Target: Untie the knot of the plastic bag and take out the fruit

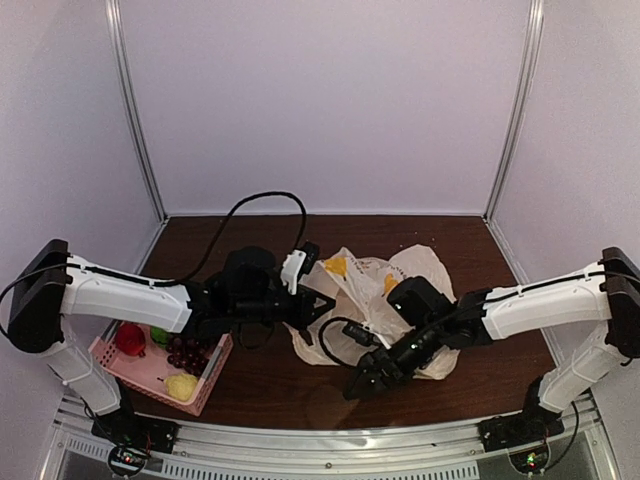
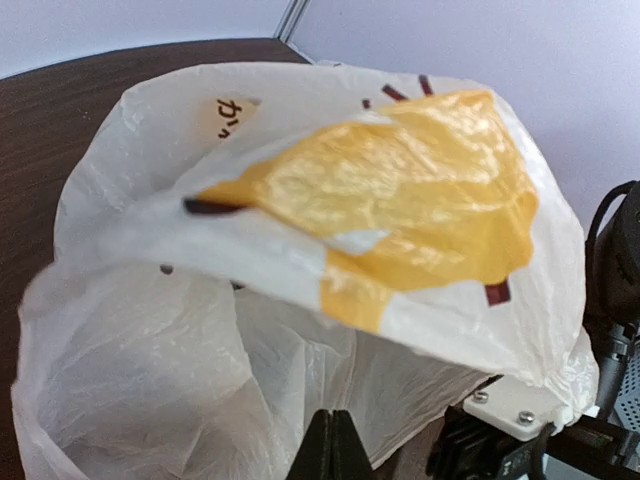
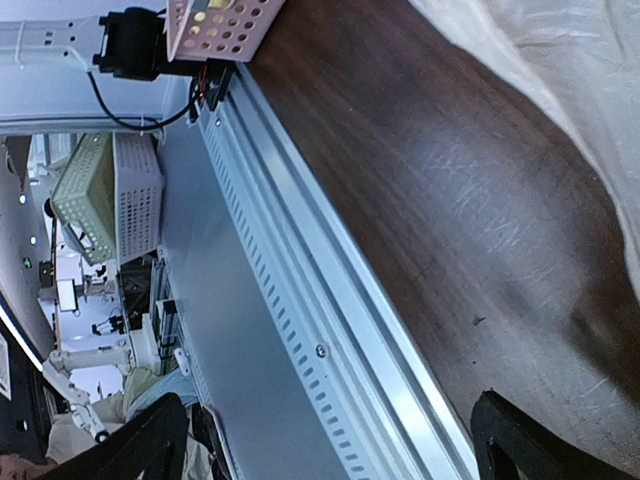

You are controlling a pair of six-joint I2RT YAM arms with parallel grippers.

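Note:
The white plastic bag [image 1: 345, 310] with yellow prints lies crumpled on the table, right of centre. Its rim and a fold fill most of the left wrist view, and no fruit shows inside from any view. My left gripper has its fingertips pressed together at the bag's mouth, with the plastic beyond them and none between them. In the top view it is at the bag's left side. Down by the table's front edge, my right gripper [image 1: 365, 382] has its fingers [image 3: 525, 440] spread wide, with only bare table and rail behind the gap.
A pink basket [image 1: 207, 385] at front left holds a red fruit [image 1: 130, 339], dark grapes [image 1: 187, 355], a yellow fruit [image 1: 181, 387] and something green. Bare table [image 1: 300, 395] lies between basket and right gripper. A metal rail [image 1: 330, 438] borders the front.

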